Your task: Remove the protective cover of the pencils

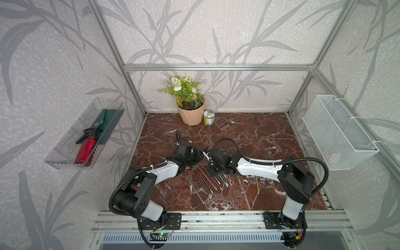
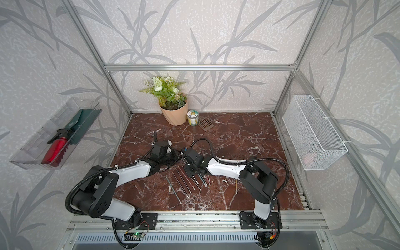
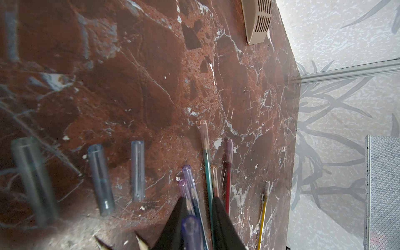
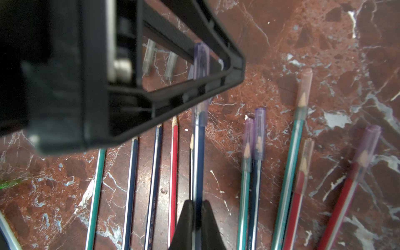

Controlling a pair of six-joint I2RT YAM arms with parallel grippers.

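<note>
My right gripper is shut on the shaft of a blue pencil, whose clear purplish cover is still on its upper end. My left gripper is at that covered end, its fingers around it, part open; contact is unclear. Several covered pencils lie to the right in the right wrist view. Several bare-tipped pencils lie to the left. Loose clear covers lie apart on the marble table.
A potted plant, a can and a slotted holder stand at the back. A plastic basket and a wire basket hang on the side walls. A yellow pencil lies at the right.
</note>
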